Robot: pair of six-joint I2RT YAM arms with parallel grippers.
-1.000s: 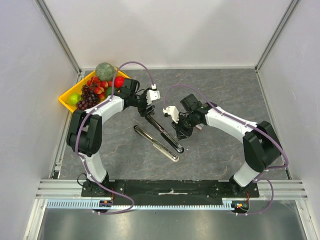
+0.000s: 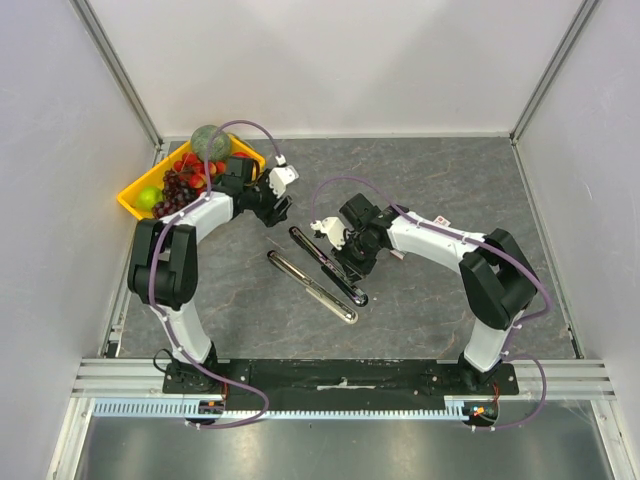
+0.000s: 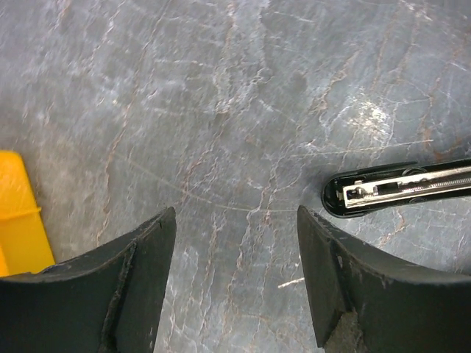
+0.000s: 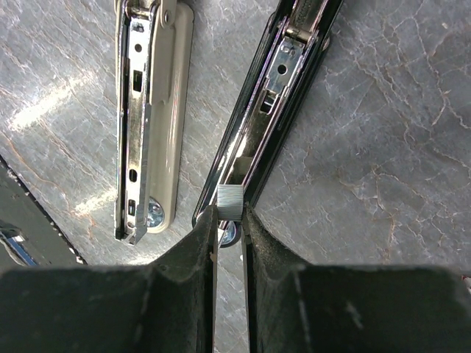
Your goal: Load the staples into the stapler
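A black stapler (image 2: 310, 245) lies opened out flat in the middle of the table. Its far end (image 3: 360, 193) with a spring shows in the left wrist view, its metal channel (image 4: 265, 103) in the right wrist view. My right gripper is shut on a small silver strip of staples (image 4: 229, 197), which appears over the near end of the channel; whether it touches cannot be told. My left gripper stands open and empty, to the left of the stapler's far end. Beside the black stapler lies a beige one (image 2: 312, 288), also opened out.
A yellow basket (image 2: 127, 196) of fruit stands at the back left, close to my left arm. A small white and red box (image 2: 441, 221) lies behind my right arm. Table space at the back middle and front left is free.
My left gripper has moved left, away from the black stapler's far end. The right gripper has shifted left and slightly nearer, over the stapler, with the staples held. Both staplers stay put.
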